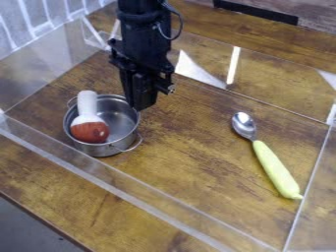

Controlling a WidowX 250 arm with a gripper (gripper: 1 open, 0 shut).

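Observation:
A steel pot (121, 136) with side handles stands at the left of the wooden board. Inside it lies an object with a white handle and a red-brown head (89, 129). My black gripper (144, 98) hangs just above the pot's back right, shut, with nothing visible between its fingers. A spoon with a pale yellow-green handle (270, 163) lies on the right.
Clear low walls border the wooden surface (184, 187) on several sides. The middle and front of the board are bare. A grey and white tiled wall (39, 25) shows at the back left.

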